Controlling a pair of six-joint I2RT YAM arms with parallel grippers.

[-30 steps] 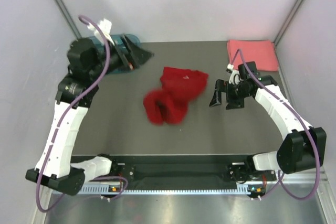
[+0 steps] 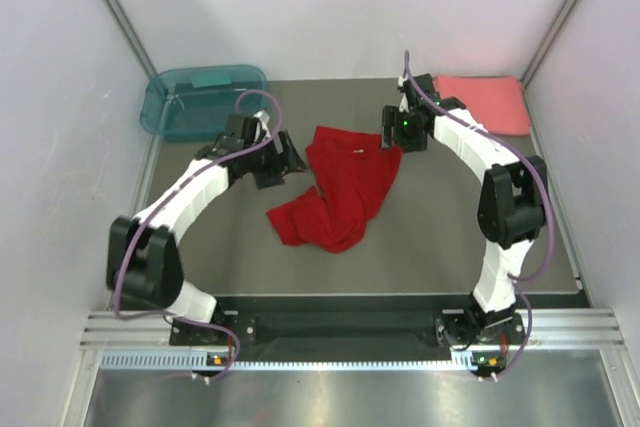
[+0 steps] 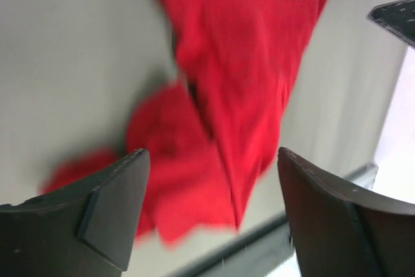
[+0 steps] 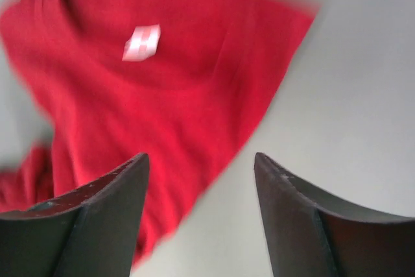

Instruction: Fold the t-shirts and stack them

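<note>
A crumpled red t-shirt [image 2: 350, 187] lies in the middle of the table, with a small white label near its upper part [image 4: 141, 42]. My left gripper [image 2: 285, 157] hangs at the shirt's upper left, open, its fingers apart over the cloth in the left wrist view [image 3: 212, 160]. My right gripper [image 2: 398, 129] is above the shirt's upper right corner, open, with nothing visible between its fingers. Both wrist views are blurred in places.
An empty teal bin [image 2: 204, 117] stands at the back left. A folded pink cloth [image 2: 482, 105] lies at the back right. Bare grey table [image 2: 450, 247] surrounds the red shirt.
Both arms have moved toward the shirt's upper part: the left one down and rightward, the right one back toward the rear wall.
</note>
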